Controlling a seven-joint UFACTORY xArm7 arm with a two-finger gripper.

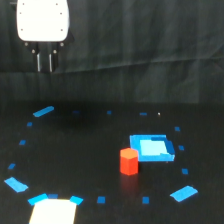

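My gripper hangs at the upper left, high above the dark table, its two thin fingers pointing down and apart with nothing visible between them. A red hexagonal block stands on the table right of centre. Just behind it and to its right sits a shallow blue square tray with a pale inside. A bright cream square lies at the bottom left, partly cut off by the frame edge.
Small blue tape marks are spread around the table. The middle and left of the table are otherwise clear. A dark cloth covers the back.
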